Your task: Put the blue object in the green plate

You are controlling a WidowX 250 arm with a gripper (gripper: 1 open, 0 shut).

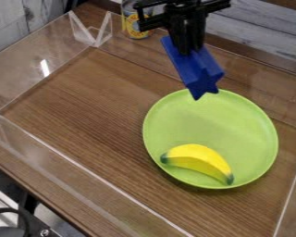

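The blue object [196,69], a long block, hangs tilted from my gripper [185,39], which is shut on its upper end. Its lower end appears just over the far rim of the green plate [176,116]; its exact height cannot be told. The plate lies on the wooden table toward the right. The dark fingers are partly lost against the arm behind them.
A yellow banana [198,161] rests in the near part of the plate. A can with a yellow label [137,25] stands at the back, partly behind the arm. Clear plastic walls edge the wooden table [82,116], whose left half is bare.
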